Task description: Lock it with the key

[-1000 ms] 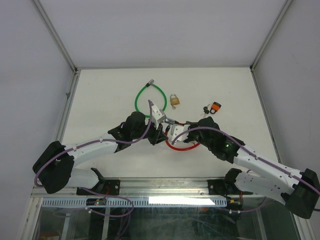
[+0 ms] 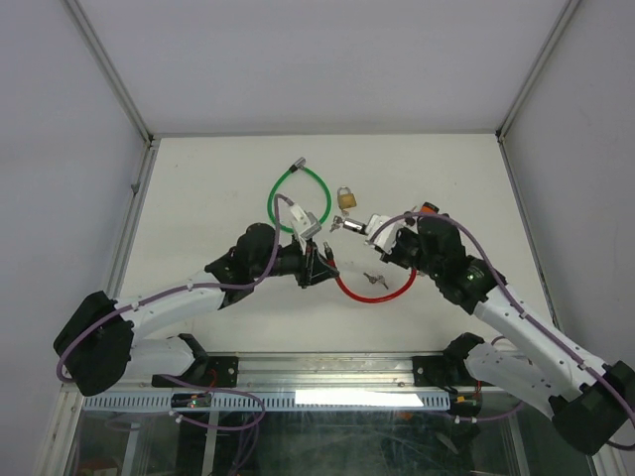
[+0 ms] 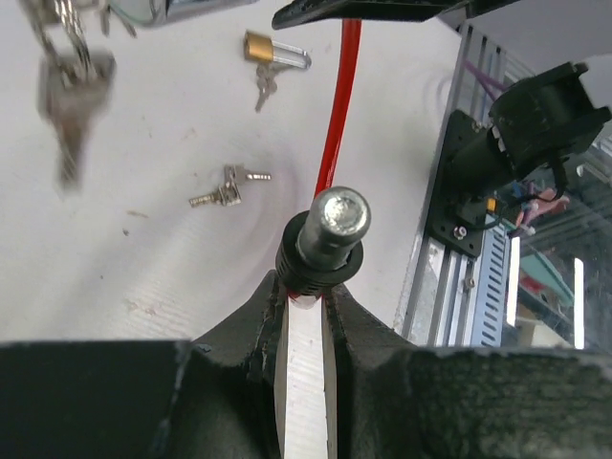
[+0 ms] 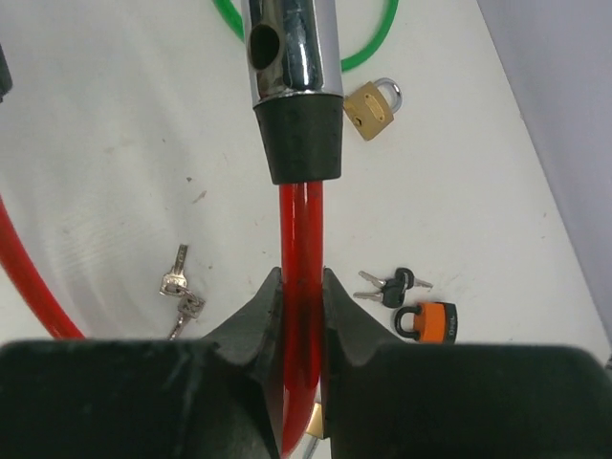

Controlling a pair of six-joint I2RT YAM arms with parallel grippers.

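Observation:
The red cable lock (image 2: 382, 298) is strung between both grippers. My left gripper is shut on its pin end (image 3: 330, 229), a metal tip with a black collar that points up. The chrome lock body (image 4: 295, 48) is in the air, a side hole showing, beyond my right gripper, whose fingers press both sides of the red cable just behind the black sleeve (image 4: 301, 137). In the top view the lock body (image 2: 349, 225) is apart from the pin, a little farther back. Blurred keys (image 3: 72, 100) hang by the lock body in the left wrist view.
Two loose keys (image 2: 375, 281) lie on the table below the cable. Farther back are a brass padlock (image 2: 346, 198) and a green cable lock (image 2: 273, 208). An orange padlock (image 4: 437, 322) and black-headed keys (image 4: 397, 285) lie to the right. The table's far left is clear.
My right gripper has moved back and right with the lock body, which was close to the pin and now stands apart from it. My left gripper has shifted only slightly.

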